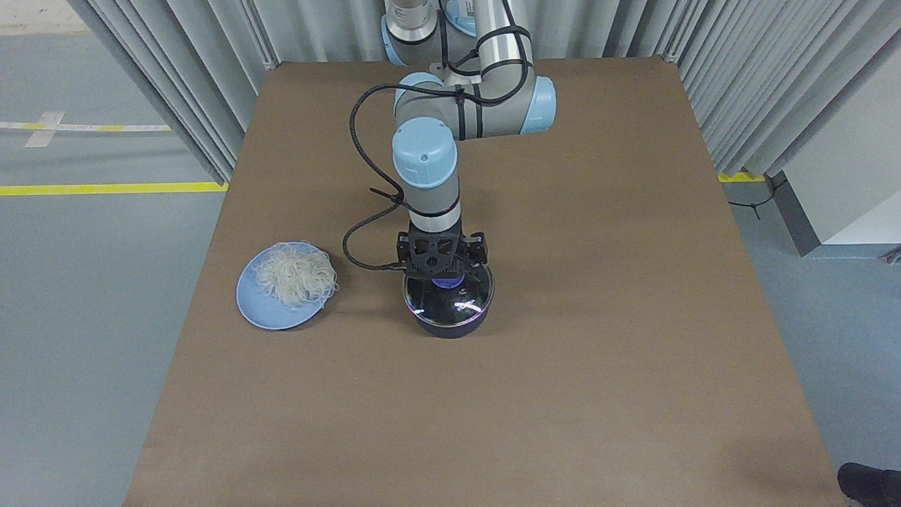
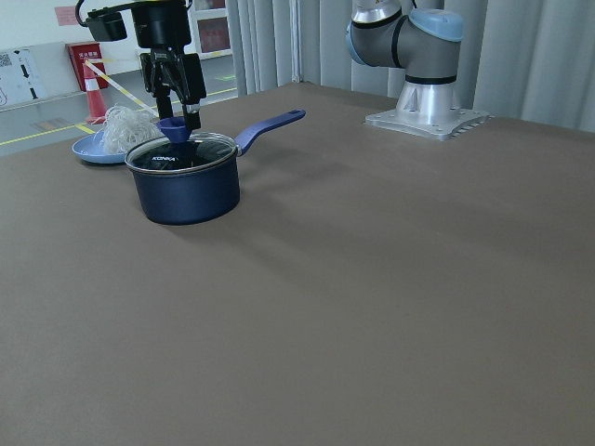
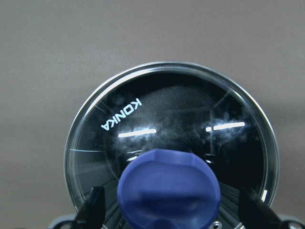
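A dark blue saucepan (image 2: pixel 186 199) with a glass lid (image 3: pixel 171 105) and long blue handle (image 2: pixel 274 124) stands on the brown table. My gripper (image 2: pixel 175 119) is lowered over the lid, its open fingers on either side of the round blue knob (image 3: pixel 169 191), which fills the gap in the wrist view. Whether the fingers touch the knob cannot be told. In the front view my gripper hides most of the knob. Left of the pan, a blue plate (image 1: pixel 257 308) holds a pile of white noodles (image 1: pixel 295 274).
The arm's base (image 2: pixel 428 111) stands at the table's back edge. The front and right of the table (image 1: pixel 633 338) are clear. A dark object (image 1: pixel 866 482) shows at the bottom right, beyond the table edge.
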